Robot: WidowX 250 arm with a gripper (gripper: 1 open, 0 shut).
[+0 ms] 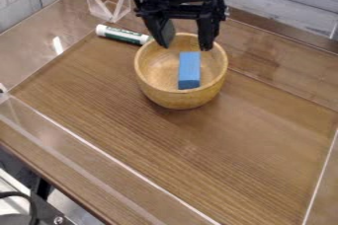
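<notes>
My black gripper (185,34) hangs over a round tan bowl (181,97), its two fingers apart and open, reaching down over the bowl's back part. Inside the bowl, a blue block (189,70) stands between and below the fingertips. I cannot tell whether the fingertips touch anything.
A white and green tube-like item (122,35) lies left of the bowl at the back. The wooden table (169,165) is clear in front and to the right. A dark cable (27,199) is at the lower left.
</notes>
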